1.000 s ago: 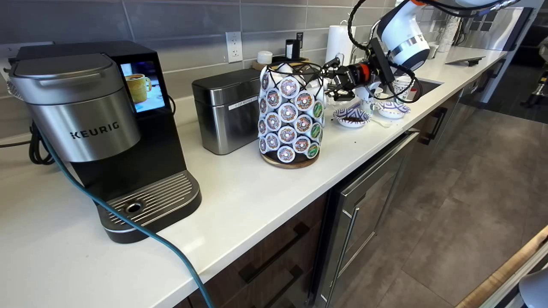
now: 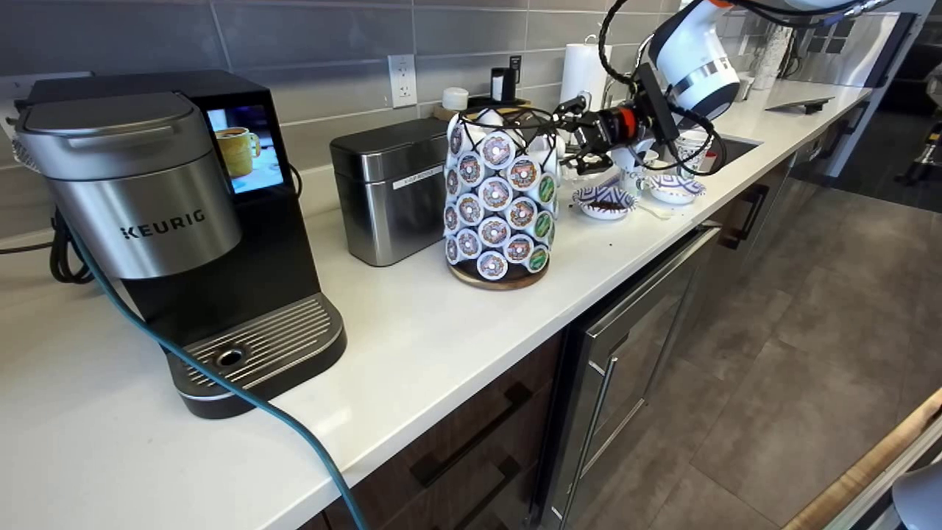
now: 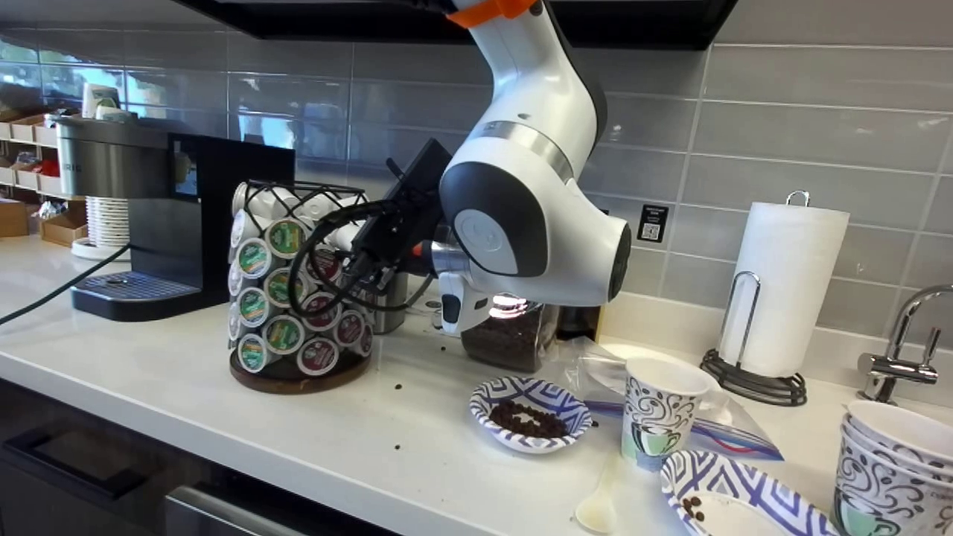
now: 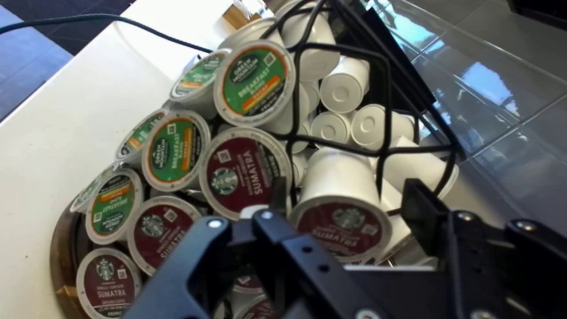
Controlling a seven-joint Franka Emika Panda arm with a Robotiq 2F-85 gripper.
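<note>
A round wire carousel point(image 3: 299, 380) on a wooden base holds many coffee pods with green or maroon lids. In the wrist view, a white pod with a maroon Sumatra lid point(image 4: 340, 226) lies tilted at the upper rim, between the two fingers of my gripper. The fingers stand apart, one finger close on each side of this pod; a narrow gap shows at its right, and contact at its left is unclear. Exterior view 1 has my gripper point(image 2: 578, 141) at the carousel's upper right side. The arm hides the fingertips in exterior view 2.
A Keurig coffee maker point(image 2: 146, 230) and a steel-and-black box point(image 2: 393, 190) stand near the carousel. Patterned bowls point(image 3: 527, 415), a paper cup point(image 3: 661, 411) and a paper towel roll point(image 3: 791, 286) occupy the sink side. Bare counter lies in front of the carousel.
</note>
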